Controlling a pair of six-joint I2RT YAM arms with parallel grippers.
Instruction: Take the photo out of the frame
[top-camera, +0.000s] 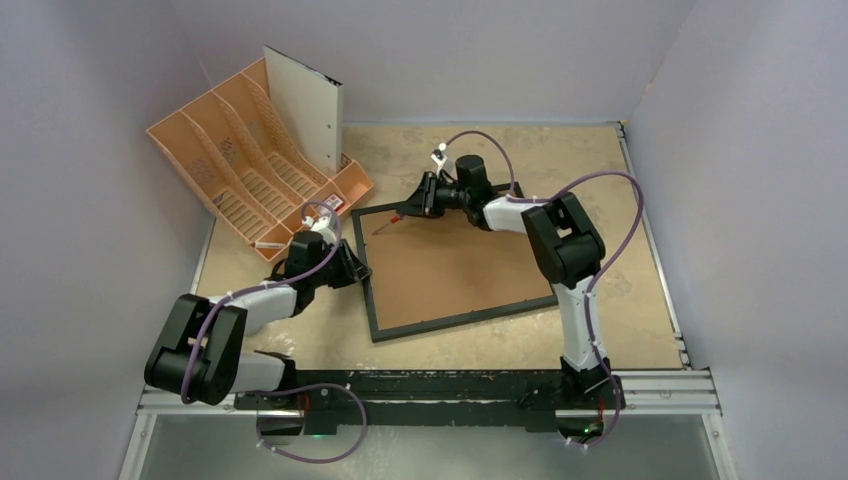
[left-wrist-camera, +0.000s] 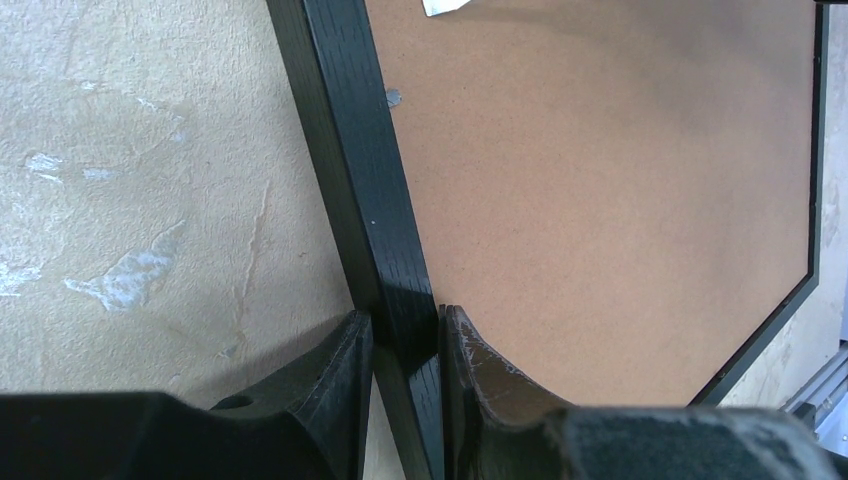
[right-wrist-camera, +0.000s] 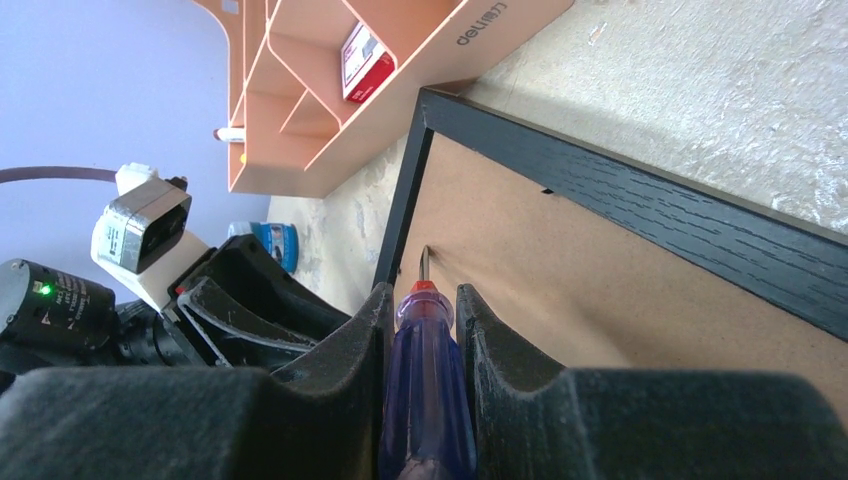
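The black photo frame (top-camera: 440, 322) lies back up on the table, its brown backing board (top-camera: 450, 275) still inside. My left gripper is shut on the frame's left side bar, one finger outside and one over the board's edge. A small grey metal tab (left-wrist-camera: 393, 97) sits at that bar's inner edge. My right gripper is shut on the purple, red-collared handle of a screwdriver (right-wrist-camera: 428, 400). Its thin blade points at the board near the left bar; whether it touches cannot be told. Another tab (right-wrist-camera: 547, 191) shows along the top bar. The photo is hidden.
A peach-coloured organizer (top-camera: 215, 165) stands close to the frame's upper left corner, with a white binder (top-camera: 305, 110) in it and a red box (right-wrist-camera: 366, 65) in one compartment. Bare table (top-camera: 620, 300) lies to the right of the frame.
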